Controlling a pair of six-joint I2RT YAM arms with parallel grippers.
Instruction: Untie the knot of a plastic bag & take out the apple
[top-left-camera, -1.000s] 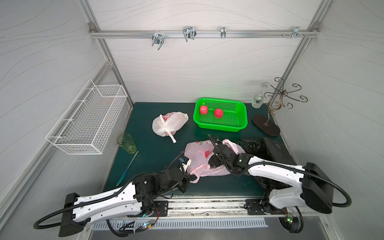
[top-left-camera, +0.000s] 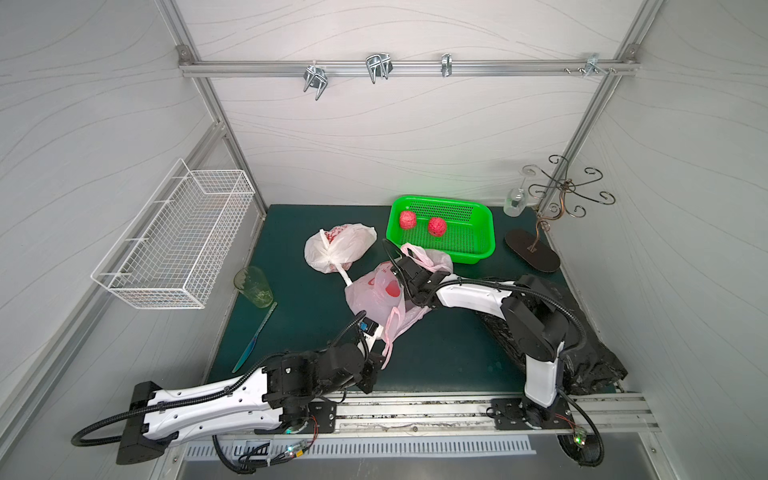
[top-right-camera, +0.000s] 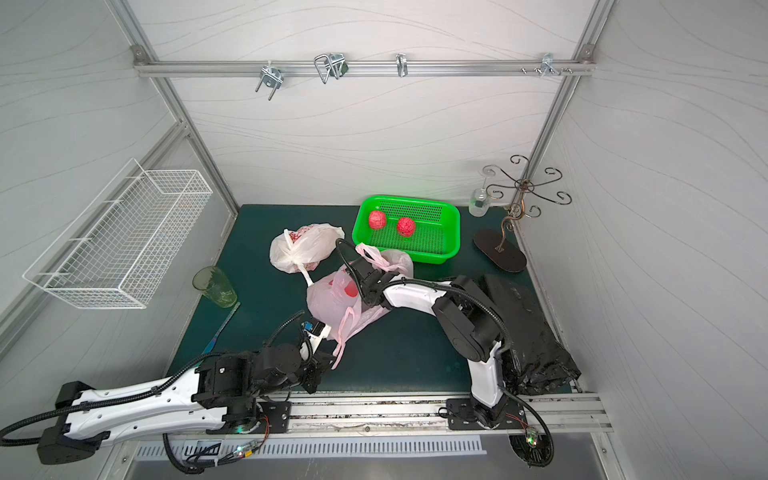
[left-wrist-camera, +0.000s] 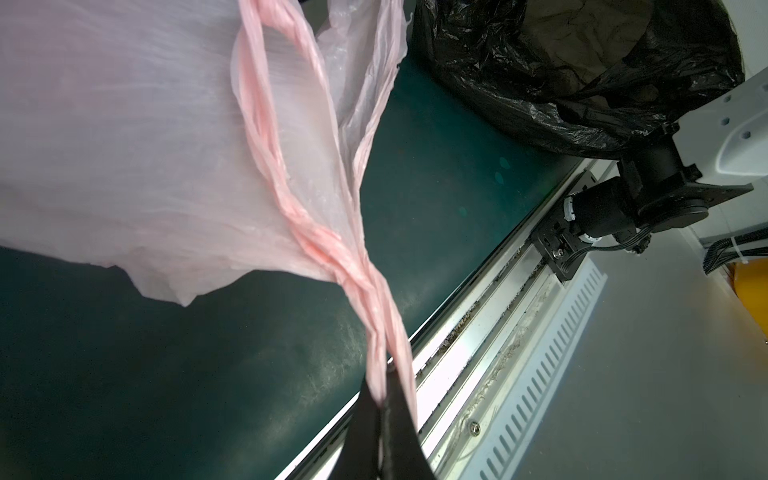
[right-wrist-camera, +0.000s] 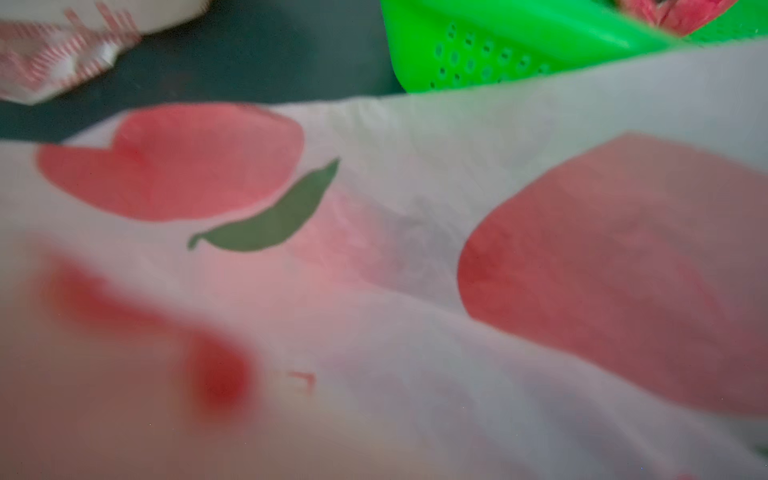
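Note:
A pale pink plastic bag (top-left-camera: 368, 292) with red print lies in the middle of the table. Its twisted handle (left-wrist-camera: 280, 184) runs down into my left gripper, shut on it near the front edge. My right gripper (top-left-camera: 400, 272) is over the bag's upper part; its fingers are hidden in the top views, and printed plastic (right-wrist-camera: 560, 272) fills most of the right wrist view. A tied white bag (top-left-camera: 356, 244) lies behind to the left. No apple is clearly visible inside the pink bag.
A green basket (top-left-camera: 476, 252) with two red balls stands at the back. A glass (top-left-camera: 254, 288) and teal stick (top-left-camera: 248, 348) are at left, a black bag (left-wrist-camera: 576, 96) and metal stand (top-left-camera: 532, 252) at right. A wire basket (top-left-camera: 172, 240) hangs on the left.
My right gripper has moved back and leftward, and the pink bag has stretched out the same way toward the white bag. The left arm has stayed nearly still.

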